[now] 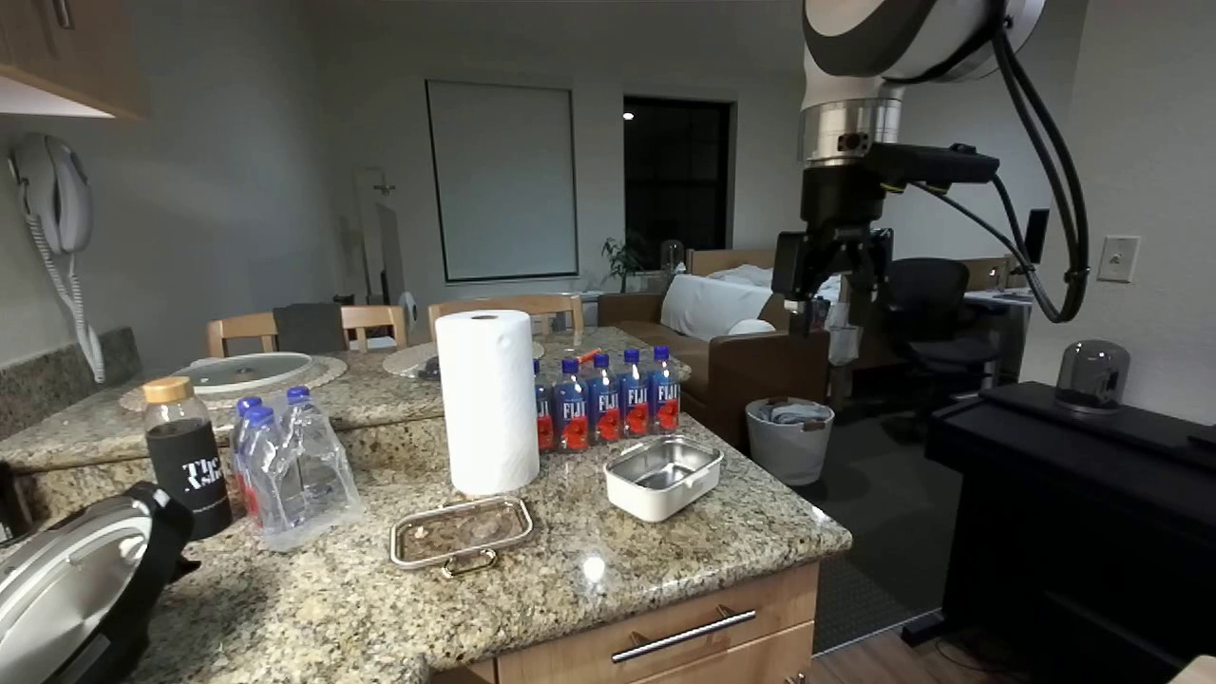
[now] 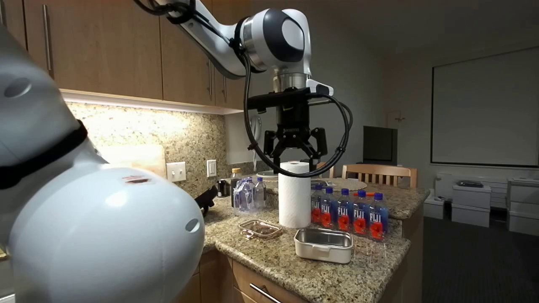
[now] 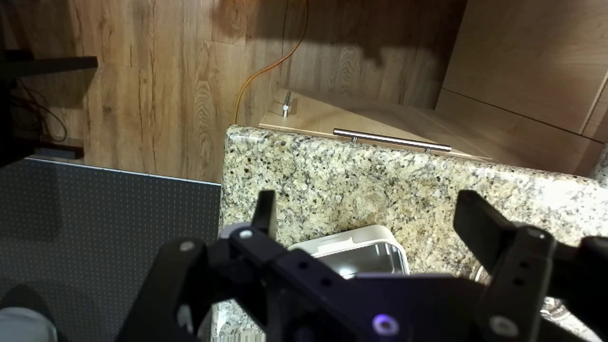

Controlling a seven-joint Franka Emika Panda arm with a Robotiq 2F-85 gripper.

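Note:
High above the granite counter, my gripper (image 2: 295,157) points down with its fingers spread wide and nothing between them. In the wrist view its two fingers (image 3: 481,219) stand far apart. Below lies a white lunch box (image 2: 323,251) with a bare metal inside, lidless, near the counter's right end; the wrist view shows only part of this box (image 3: 373,236), the rest hidden behind the gripper. Left of it, a clear-looking lid (image 1: 462,532) with a metal clasp rests flat on the counter. A paper towel roll (image 1: 487,405) stands upright behind the two.
Several Fiji water bottles (image 1: 604,399) line the back of the counter (image 1: 730,536). Towards the left are wrapped empty bottles (image 1: 291,473), a dark bottle with a wooden cap (image 1: 188,467) and a black-rimmed appliance (image 1: 85,581). Bare granite lies in front of the box and lid.

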